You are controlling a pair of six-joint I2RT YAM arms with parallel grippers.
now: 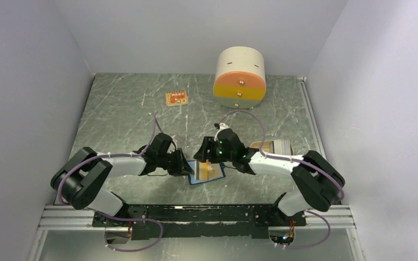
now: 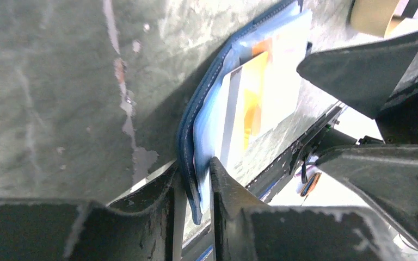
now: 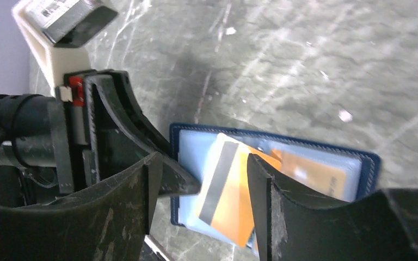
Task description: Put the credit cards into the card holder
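The blue card holder [image 1: 217, 176] lies open near the front middle of the table, yellow and white cards [image 2: 253, 103] inside. My left gripper is shut on the holder's left edge. Just above the holder, my right gripper is open, over a yellow card with a grey stripe [image 3: 234, 212]. In the top view a box of further cards [image 1: 280, 147] sits at the right, partly behind the right arm.
A striped drawer cabinet [image 1: 239, 81] stands at the back right, and a small orange packet [image 1: 176, 98] lies at the back middle. The left rear of the table is clear.
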